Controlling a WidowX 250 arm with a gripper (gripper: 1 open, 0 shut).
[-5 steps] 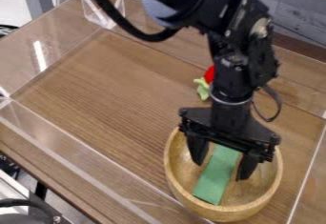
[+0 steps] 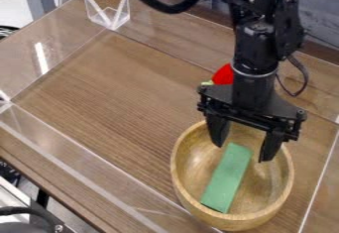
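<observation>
My gripper (image 2: 245, 132) is open above the upper part of a round tan wooden bowl (image 2: 268, 197), with nothing seen between its fingers. A long green block (image 2: 227, 177) lies in the bowl, below and slightly left of the fingers.
Behind the arm, a red object (image 2: 223, 74) with some green beside it is partly hidden. A clear plastic item (image 2: 111, 14) stands at the far upper left. The wooden table (image 2: 93, 108) is clear to the left and middle.
My gripper has risen away from the green block, up and toward the back of the bowl, uncovering more of the block, which still lies in the bowl.
</observation>
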